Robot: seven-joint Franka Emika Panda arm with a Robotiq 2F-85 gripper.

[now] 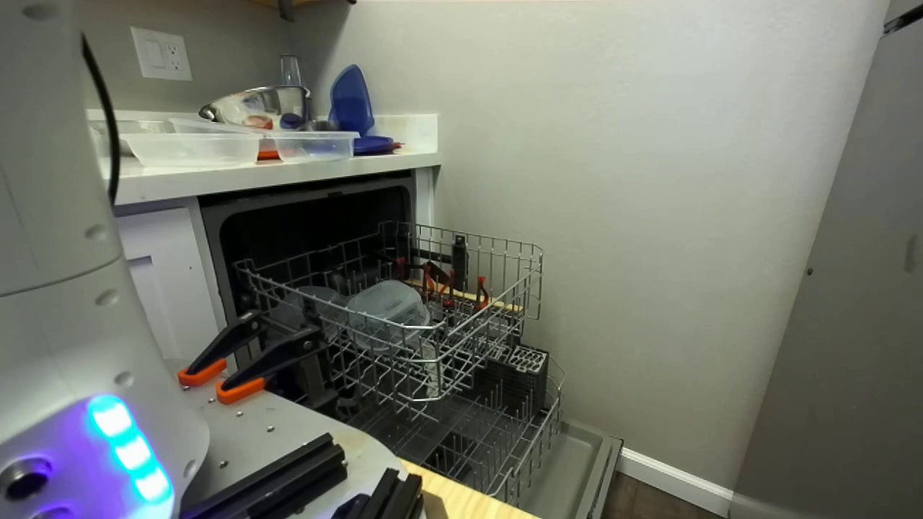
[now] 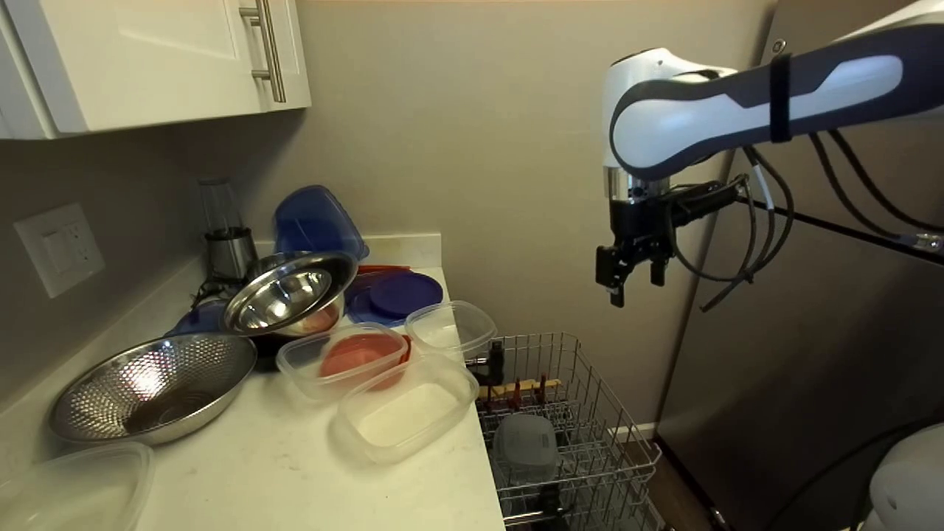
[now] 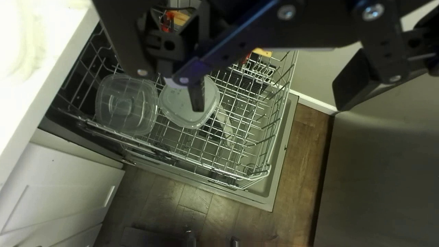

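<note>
My gripper (image 2: 635, 282) hangs high in the air beyond the counter's edge, pointing down. Its two fingers stand wide apart with nothing between them. In the wrist view one dark finger (image 3: 196, 96) overlaps a pale container (image 3: 187, 111) far below, and the other finger (image 3: 353, 82) is off to the right. A second clear container (image 3: 126, 105) sits beside the pale one in the pulled-out upper rack (image 1: 484, 324). Several clear plastic containers stand on the counter, one (image 2: 408, 407) near its edge and another (image 2: 451, 326) at the corner.
A steel colander (image 2: 155, 389), a steel bowl (image 2: 292, 296) and blue lids (image 2: 405, 292) occupy the counter (image 2: 354, 495). Red-handled utensils (image 1: 437, 281) lie at the rack's far side. A cabinet (image 2: 159, 62) overhangs the counter. A grey appliance (image 1: 839, 303) stands right.
</note>
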